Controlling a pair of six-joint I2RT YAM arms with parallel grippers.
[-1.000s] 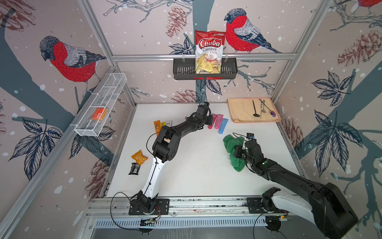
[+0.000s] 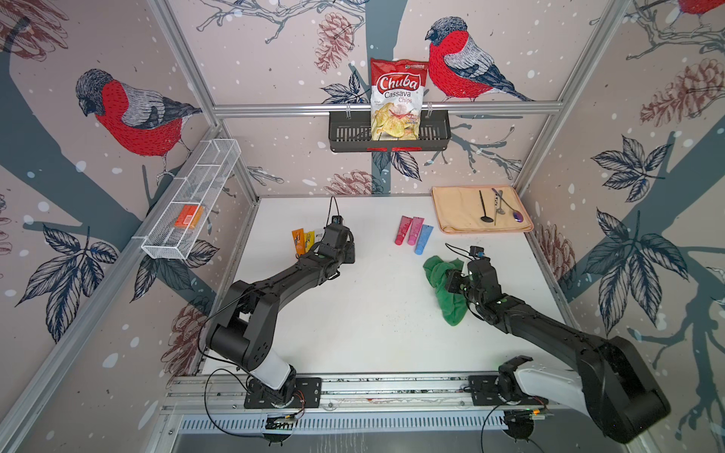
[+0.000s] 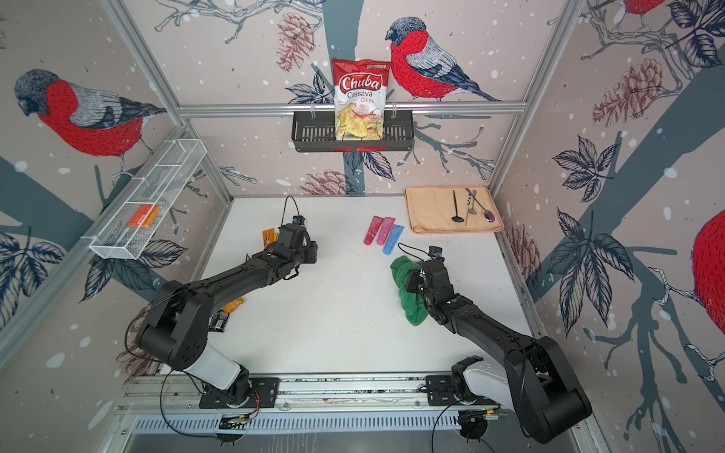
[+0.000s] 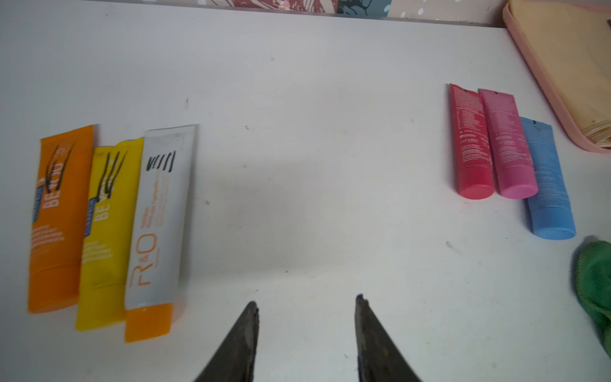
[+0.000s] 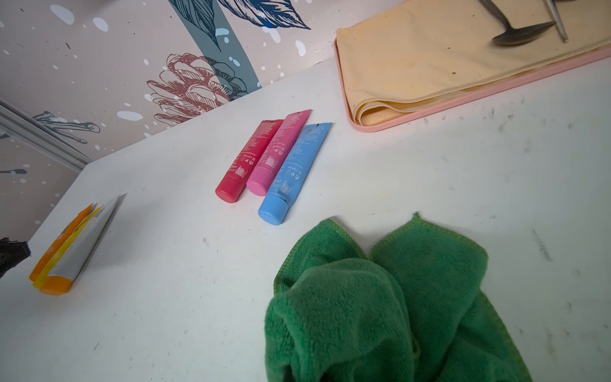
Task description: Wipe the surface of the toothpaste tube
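Red [image 4: 472, 143], pink [image 4: 506, 143] and blue [image 4: 547, 178] tubes lie together at the back centre-right. Orange [image 4: 57, 216], yellow [image 4: 109, 229] and white [image 4: 159, 210] tubes lie grouped at the left. My left gripper hangs above the table by the left group, its fingers apart with nothing between them. My right gripper [image 2: 453, 281] is down at the green cloth [image 5: 439, 286]; its fingertips are hidden, so whether cloth is between them cannot be seen.
A peach mat [image 2: 460, 211] with utensils lies at the back right. Small packets [image 3: 230, 305] lie at the near left. A wire basket [image 2: 162, 245] hangs on the left wall, a chips bag [image 2: 396, 98] in the rear shelf. The middle is clear.
My left gripper has moved leftward, away from the red, pink and blue tubes toward the orange, yellow and white group. The right arm has shifted only slightly.
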